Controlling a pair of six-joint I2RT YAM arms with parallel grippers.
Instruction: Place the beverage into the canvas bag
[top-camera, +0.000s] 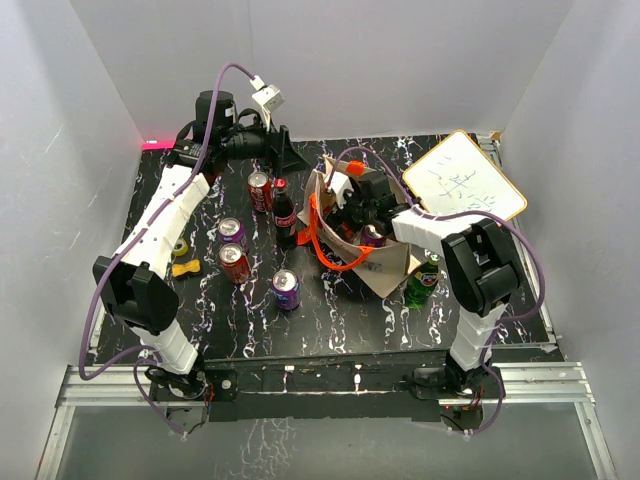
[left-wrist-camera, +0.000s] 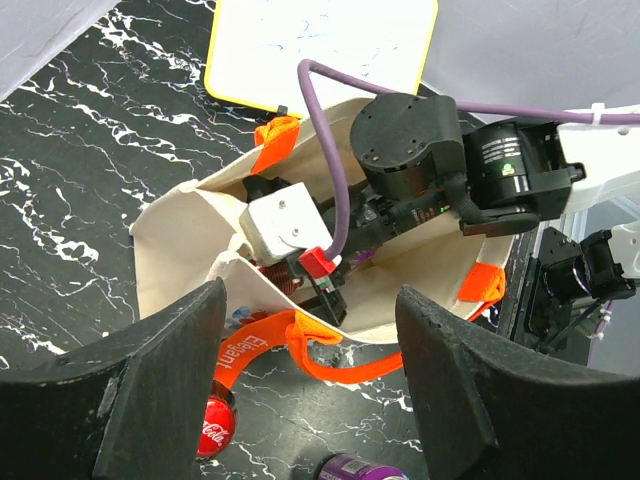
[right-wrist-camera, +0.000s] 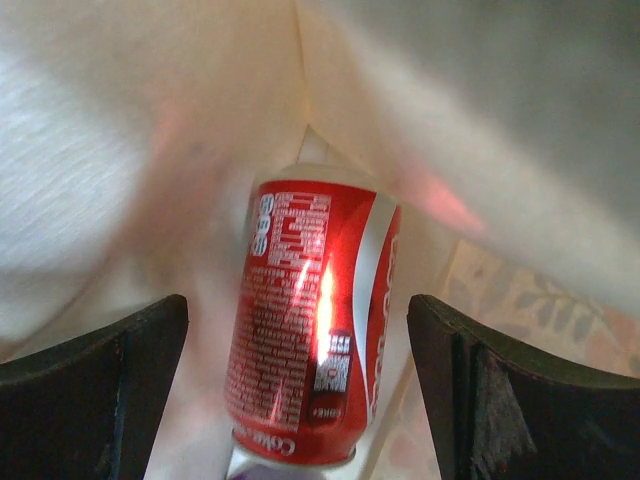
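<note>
The canvas bag (top-camera: 383, 267) lies open right of centre, orange straps out. My right gripper is down inside it, open around a red Coke can (right-wrist-camera: 310, 310), with part of a purple can (right-wrist-camera: 275, 472) below. My left gripper (top-camera: 288, 152) hangs open above a Coke bottle (top-camera: 283, 215), left of the bag. Outside stand red cans (top-camera: 234, 264), purple cans (top-camera: 285, 290) and a green bottle (top-camera: 421, 285), the latter beside the bag at front right.
A whiteboard (top-camera: 465, 175) lies at back right. A yellow object (top-camera: 186, 268) and a roll of tape lie at the left. The front middle of the marble table (top-camera: 340, 330) is clear.
</note>
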